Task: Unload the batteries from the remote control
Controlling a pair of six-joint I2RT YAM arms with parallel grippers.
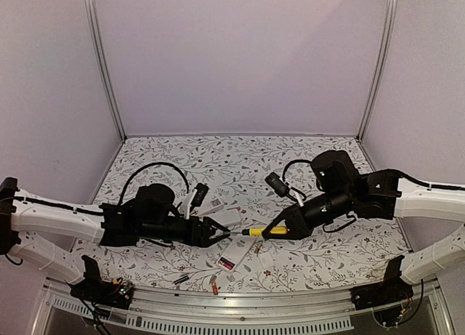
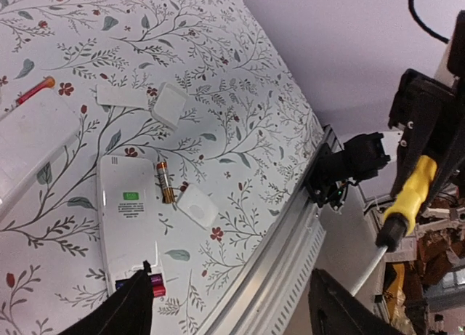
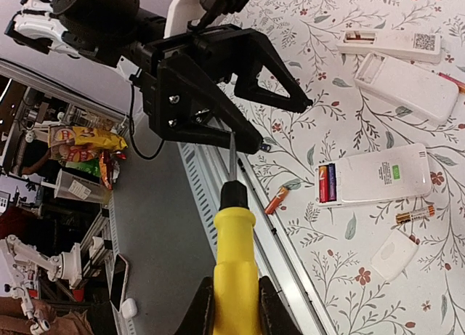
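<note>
A white remote (image 3: 374, 175) lies with its compartment open, two batteries (image 3: 327, 183) side by side in it. My right gripper is shut on a yellow screwdriver (image 3: 235, 251), held above the table with its shaft pointing leftward in the top view. My left gripper (image 1: 218, 235) is raised left of the screwdriver; in the left wrist view its fingers stand apart above the remote, with no held object clear between them. Loose batteries lie by the remote: an orange one (image 3: 276, 200) and a copper-topped one (image 3: 415, 214).
Other white remotes (image 3: 406, 88) (image 3: 389, 46) lie behind the open one. A small white cover (image 3: 394, 255) is beside it. The metal rail (image 1: 240, 297) runs along the front edge; the back of the patterned table (image 1: 240, 157) is clear.
</note>
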